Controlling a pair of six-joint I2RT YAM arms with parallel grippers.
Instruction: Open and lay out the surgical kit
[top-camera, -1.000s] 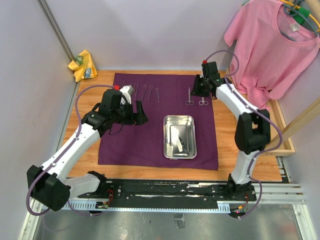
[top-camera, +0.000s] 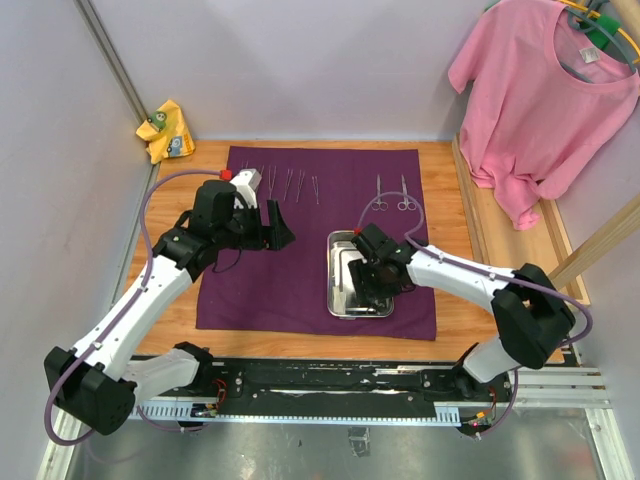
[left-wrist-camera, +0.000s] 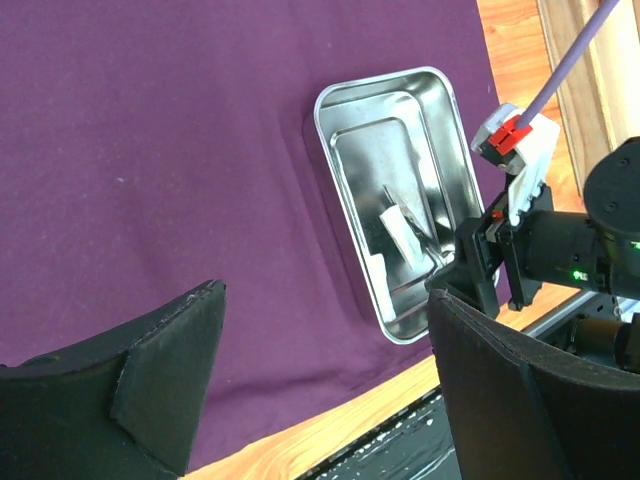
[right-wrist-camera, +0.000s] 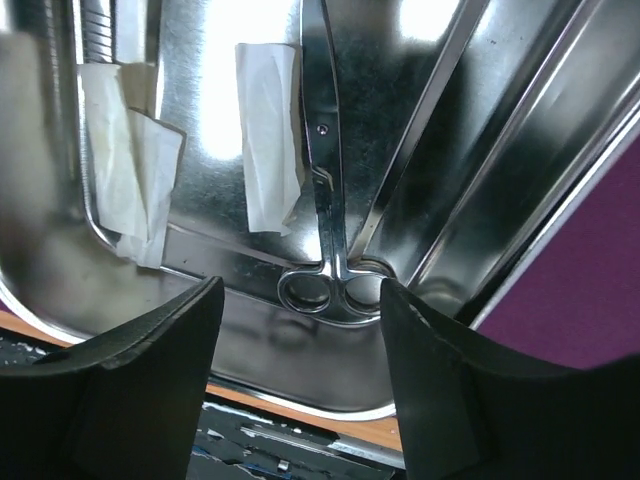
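A shiny metal tray (top-camera: 346, 242) lies on the purple cloth (top-camera: 270, 300). Inside it are small scissors (right-wrist-camera: 327, 205), finger loops toward the tray's front, beside a white paper strip (right-wrist-camera: 268, 140). Another paper-wrapped piece (right-wrist-camera: 150, 175) rests along the tray's side. My right gripper is over the tray, fingers apart, with the scissors' loops visible between the fingertips; nothing is gripped. Over the cloth's left part, my left gripper (top-camera: 282, 225) hangs open and empty. Two pairs of scissors (top-camera: 379, 194) (top-camera: 405, 194) lie at the cloth's back right.
Several slim instruments (top-camera: 288, 185) lie in a row along the cloth's back left. A yellow bag (top-camera: 170, 135) stands at the back left corner; a pink shirt (top-camera: 545, 90) hangs at right. The cloth's middle and front left are clear.
From above the scissors at the back right, my right gripper has swung forward and down to the tray, now covering its front right part. The left arm has barely moved.
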